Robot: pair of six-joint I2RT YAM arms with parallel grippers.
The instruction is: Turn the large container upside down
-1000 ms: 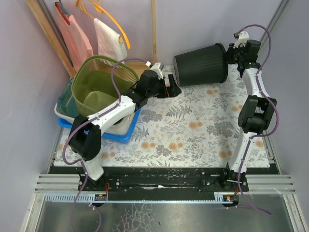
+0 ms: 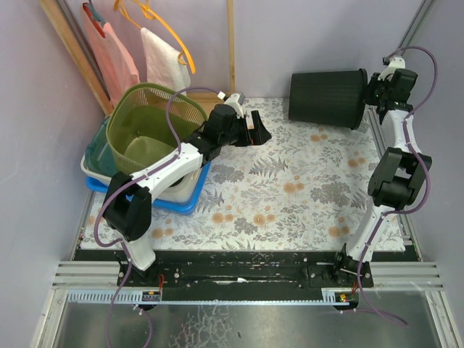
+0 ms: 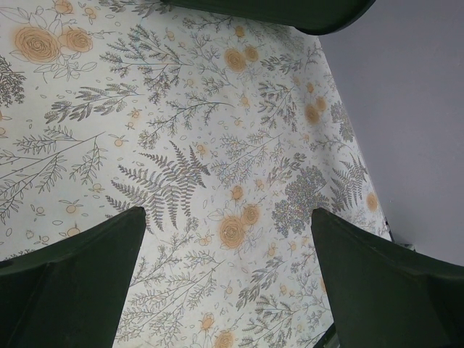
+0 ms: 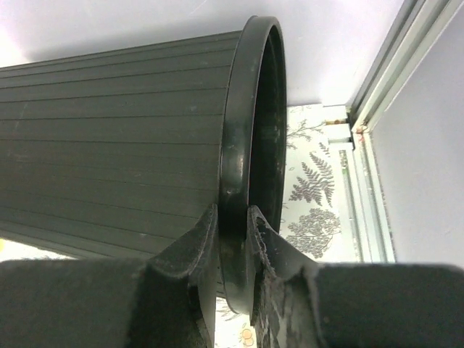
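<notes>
The large dark green container lies on its side against the back wall at the right, its rim facing right. My right gripper is at that rim; in the right wrist view its fingertips straddle the thick rim, though whether they press on it is hard to tell. My left gripper stands open over the floral mat, left of the container, with nothing between its fingers. The left wrist view catches only the container's lower edge at the top.
Nested green baskets and trays fill the left side, under hanging garments. The patterned mat is clear in the middle and front. The right wall is close beside the right arm.
Over the last second the container and my right gripper have moved right toward the corner, and the container has swung more level. The left arm has stayed almost still.
</notes>
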